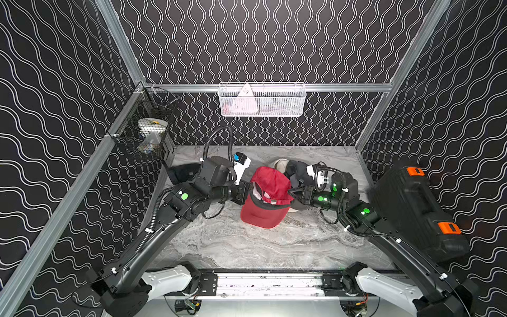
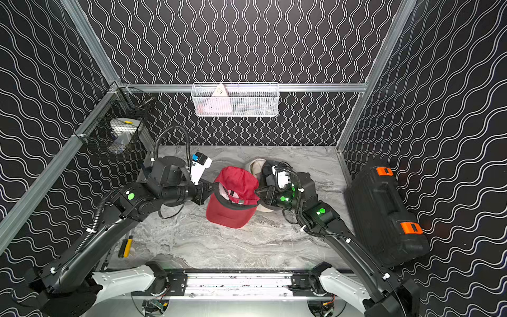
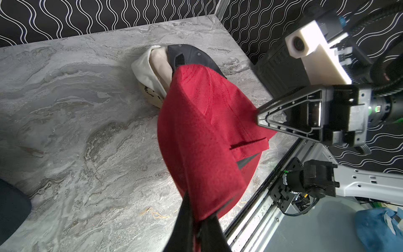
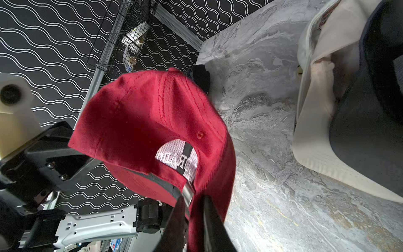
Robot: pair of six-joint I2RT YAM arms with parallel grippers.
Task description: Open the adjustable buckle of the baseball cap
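Note:
The red baseball cap (image 1: pixel 264 211) is between both grippers, back opening upward. Its strap with metal buckle (image 4: pixel 187 193) shows in the right wrist view, close to my right gripper, whose fingers sit part open around red fabric at the strap's end; whether they grip it is unclear. My left gripper is shut at the cap's opposite side, red fabric running down between its fingers in the left wrist view.
Beige and dark caps (image 4: pixel 365 126) lie behind and right. A black case (image 2: pixel 380 211) leans at the right wall. A wire tray (image 1: pixel 264 105) hangs at the back. The front table is mostly clear.

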